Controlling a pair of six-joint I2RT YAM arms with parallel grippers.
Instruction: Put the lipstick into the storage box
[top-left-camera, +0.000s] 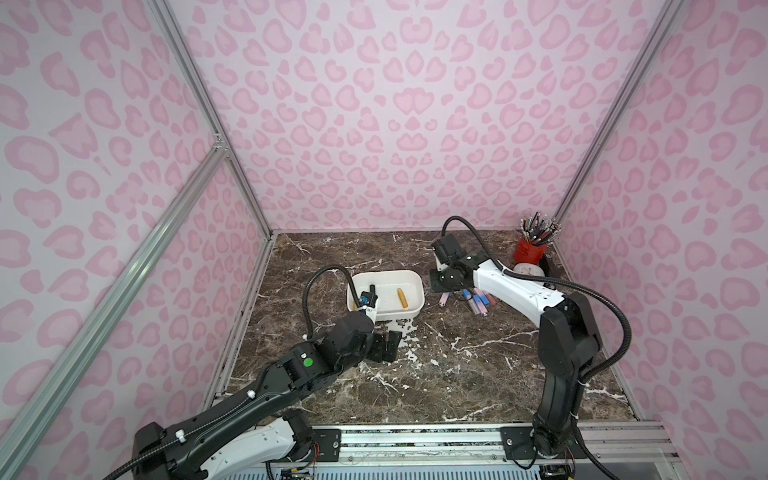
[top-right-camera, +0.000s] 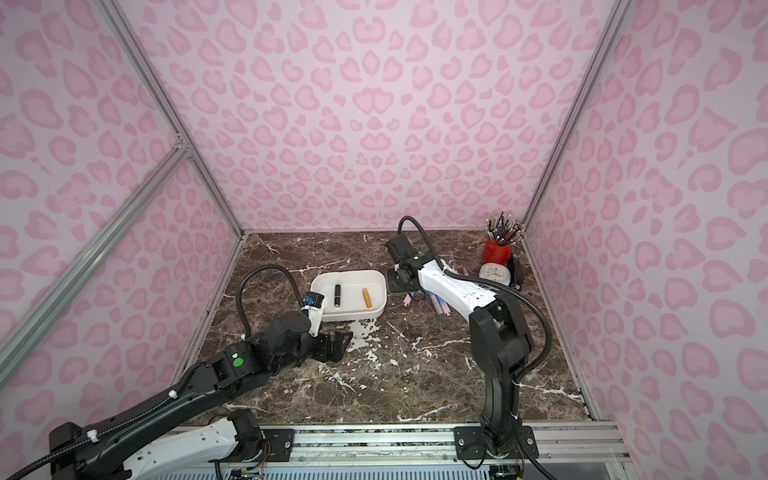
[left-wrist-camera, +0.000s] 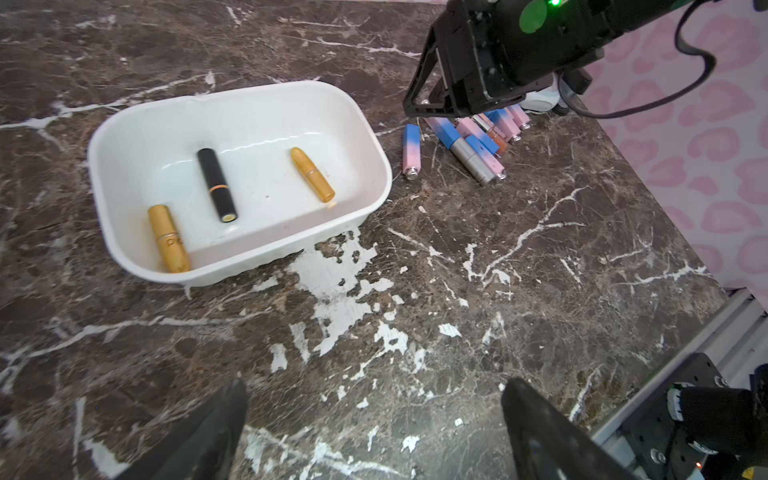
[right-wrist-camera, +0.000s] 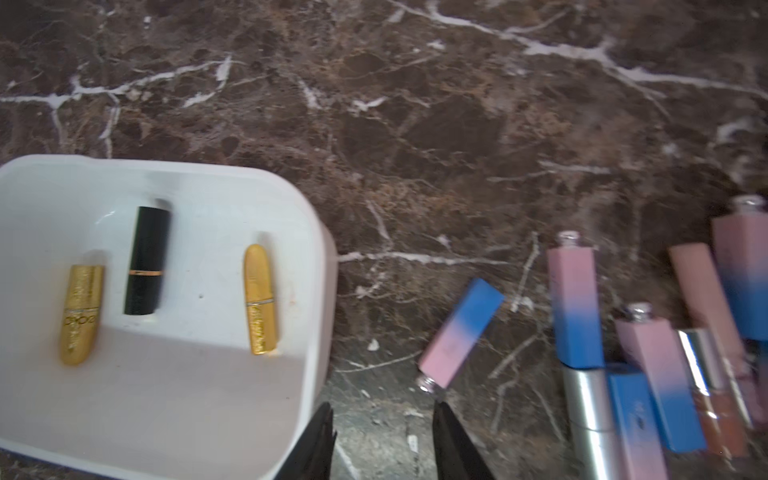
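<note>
The white storage box (left-wrist-camera: 240, 260) holds a black lipstick (left-wrist-camera: 214, 184) and two gold lipsticks, one at its right end (left-wrist-camera: 312, 174) and one at its left (left-wrist-camera: 169, 238). My right gripper hovers just right of the box, its fingers apart with nothing between them. On the table ahead of it, a pink-and-blue lipstick (right-wrist-camera: 460, 333) lies alone beside the box. More lipsticks (right-wrist-camera: 660, 372) lie clustered farther right. In front of the box, my left gripper (top-left-camera: 385, 345) stands open and empty, its fingers (left-wrist-camera: 200, 436) wide apart in the left wrist view.
At the back right stand a red cup (top-right-camera: 496, 252) of brushes and a round white object (top-right-camera: 494, 274), with a dark item (top-right-camera: 516, 272) beside them. The front middle of the marble table (left-wrist-camera: 448, 320) is clear.
</note>
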